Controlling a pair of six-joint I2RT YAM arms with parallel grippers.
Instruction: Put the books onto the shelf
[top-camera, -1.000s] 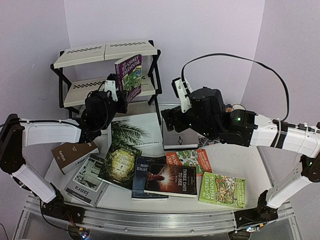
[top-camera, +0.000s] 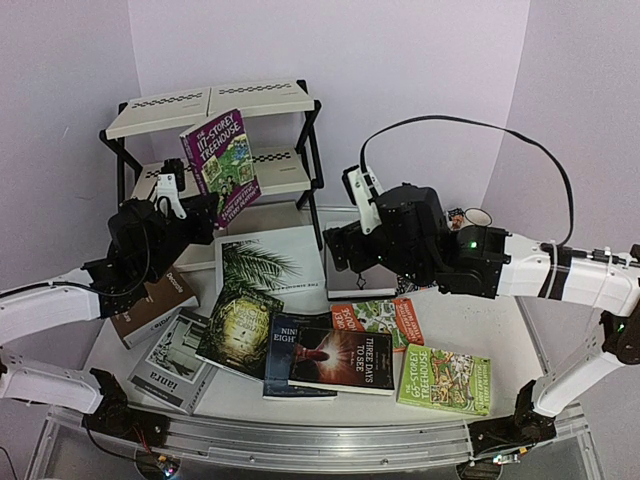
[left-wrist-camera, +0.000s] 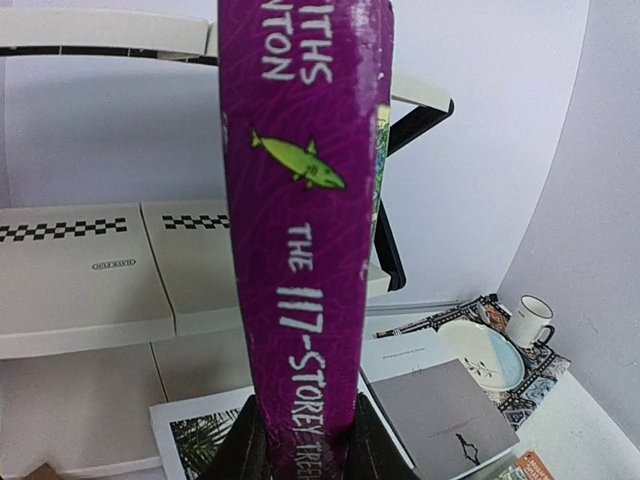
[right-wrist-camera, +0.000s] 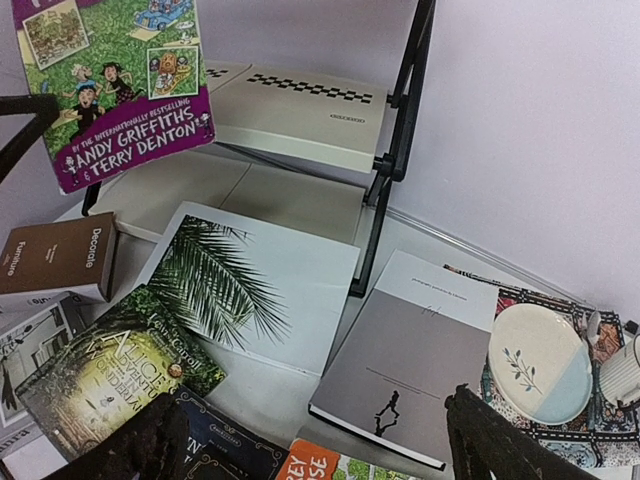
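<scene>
The purple 117-Storey Treehouse book (top-camera: 220, 160) is held upright in the air by my left gripper (top-camera: 200, 210), before the shelf rack's middle tier; its spine fills the middle of the left wrist view. My right gripper is open and empty, above the loose books. These include the palm-leaf book (right-wrist-camera: 250, 290), the grey book (right-wrist-camera: 400, 350), the Alice book (top-camera: 235, 330), Three Days to See (top-camera: 340, 360), the green 65-Storey Treehouse (top-camera: 445, 380), an orange book (top-camera: 390, 315) and the brown Furniture book (right-wrist-camera: 55, 260).
A patterned mat with a plate (right-wrist-camera: 530, 360) and a mug (left-wrist-camera: 528, 322) lies at the back right. The rack's top shelf (top-camera: 260, 95) is bare. Walls enclose the back and sides; a little free surface shows at the right.
My left gripper has moved left with the purple book, which has turned to show more of its cover to the top view. The right arm is almost still.
</scene>
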